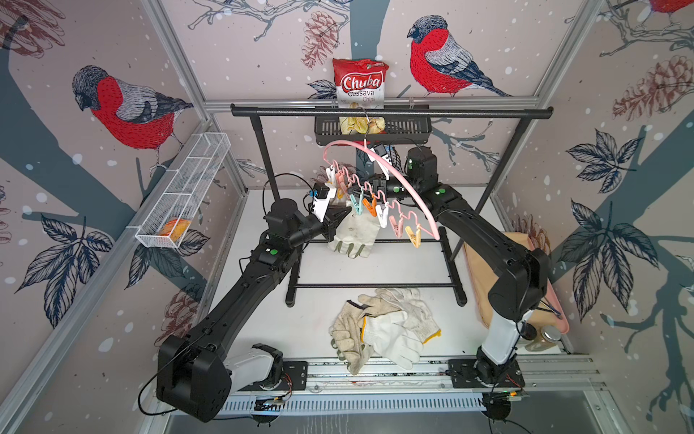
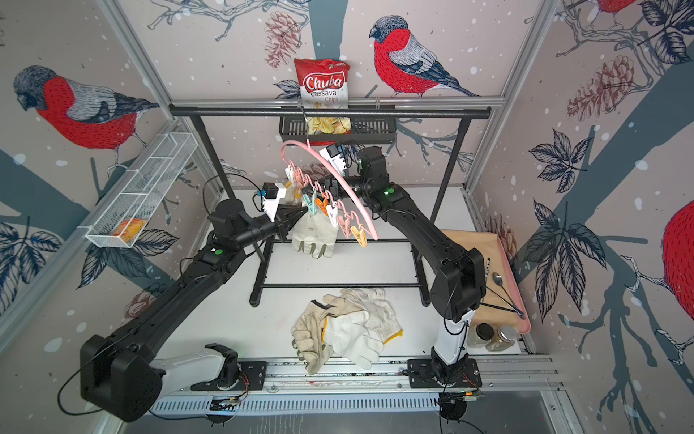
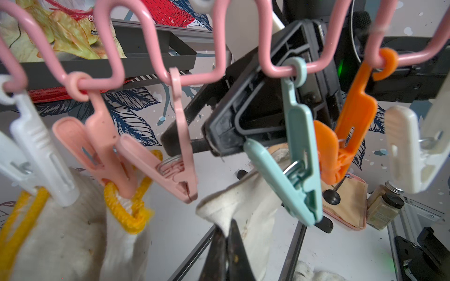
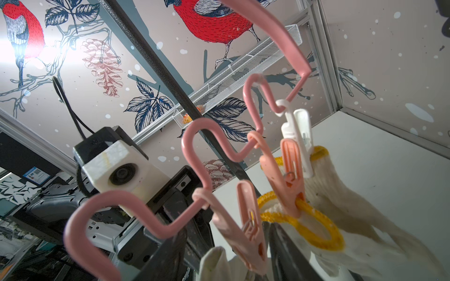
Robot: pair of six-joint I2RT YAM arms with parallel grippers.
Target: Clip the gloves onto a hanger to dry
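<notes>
The pink hanger [image 1: 408,181] hangs from the rack with several coloured clips on it. A pale glove [image 1: 355,233] dangles below it; my left gripper is shut on a fold of this glove's edge. My right gripper is open, its fingers apart on either side of a pink clip [image 4: 234,224]. Some of the glove [image 4: 213,266] shows beside that clip's lower end; whether the clip touches it, I cannot tell. A pink clip [image 4: 283,175] and a white clip [image 4: 300,140] carry yellow-edged gloves [image 4: 346,206].
Several more gloves [image 1: 386,325] lie in a pile at the front of the table. The black rack [image 1: 390,113] stands over the work area. A teal clip [image 3: 300,154] and an orange clip [image 3: 346,126] hang close by the right arm.
</notes>
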